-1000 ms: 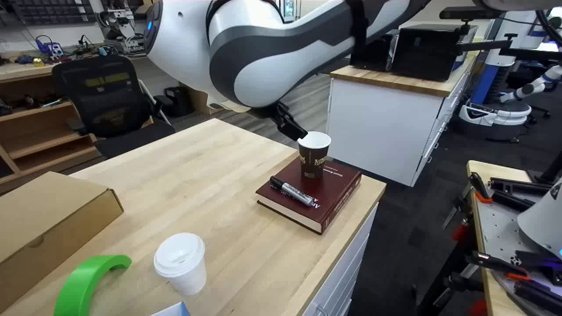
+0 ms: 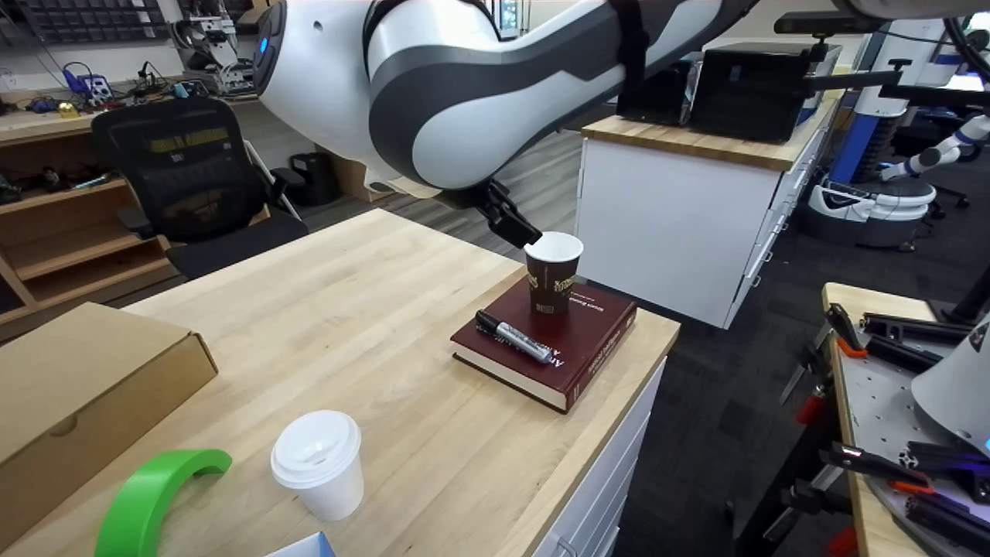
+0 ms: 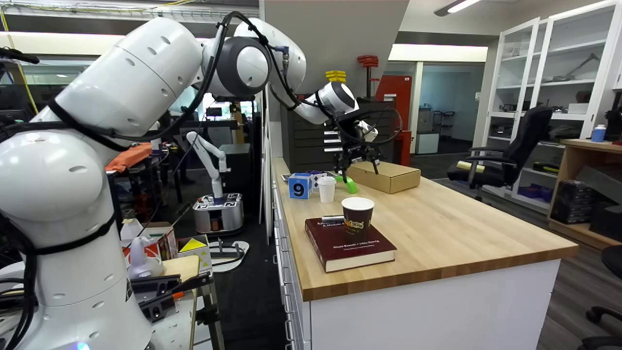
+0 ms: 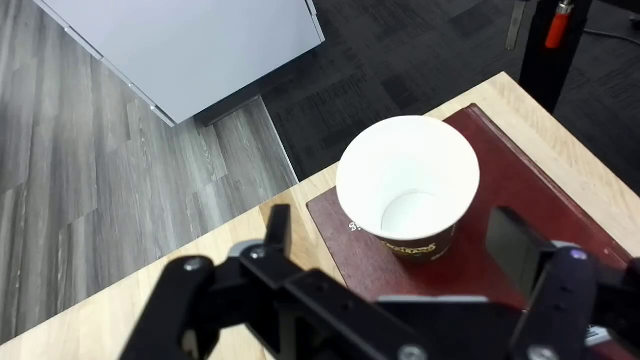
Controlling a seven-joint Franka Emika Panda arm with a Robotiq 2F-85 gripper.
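Note:
A dark brown paper cup (image 2: 551, 279) with a white rim and interior stands upright on a maroon hardcover book (image 2: 594, 325). In the wrist view my gripper is open, its two fingers wide apart and the cup (image 4: 414, 180) beyond them, not held. From exterior view 2 the gripper (image 3: 360, 172) hangs above the table, farther back than the cup. In exterior view 1 one black finger overlaps the view near the cup's rim; whether it touches is unclear. A silver marker (image 2: 513, 337) with a black cap lies on the book beside the cup.
A white lidded cup (image 2: 320, 464), a green arch (image 2: 153, 497), a cardboard box (image 2: 102, 390) and a blue number block (image 3: 300, 185) stand toward the table's other end. The book lies near a table corner. Much of the middle tabletop (image 2: 371, 325) is bare.

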